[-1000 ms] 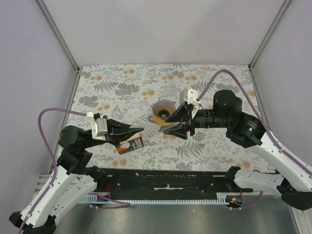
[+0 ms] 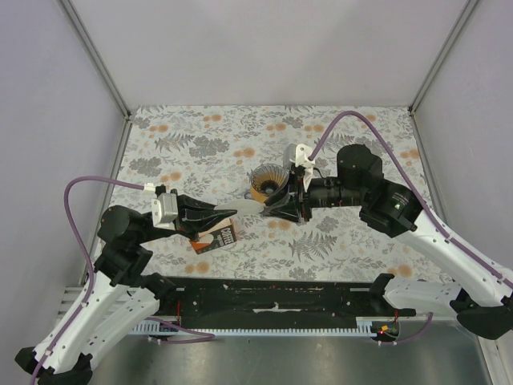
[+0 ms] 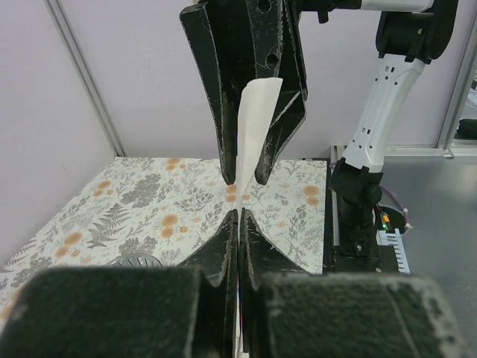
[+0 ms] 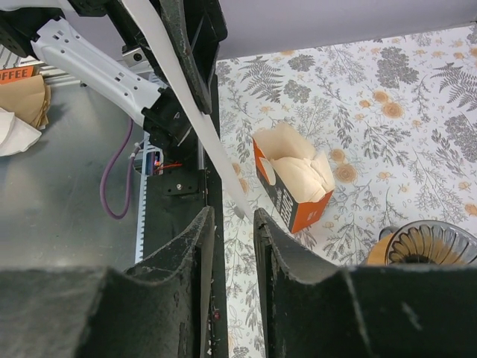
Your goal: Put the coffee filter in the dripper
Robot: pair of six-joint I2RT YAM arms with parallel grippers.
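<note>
A white paper filter (image 2: 245,207) spans between the grippers. My left gripper is shut on it; the filter rises edge-on from the fingertips in the left wrist view. My right gripper stands open, its fingertips either side of the filter's far end (image 4: 231,186), which in the top view lies between or beside them. The yellow dripper (image 4: 380,250) with a ribbed clear rim (image 4: 440,231) sits on the patterned mat behind the grippers, partly hidden in the top view.
An open orange-and-black filter box (image 4: 304,209) with filters in it lies on the mat below the left gripper. The mat is clear at the back and right; its near edge borders a dark rail (image 2: 264,297).
My right gripper has moved slightly to the left, closer over the filter's end. The left arm looks still.
</note>
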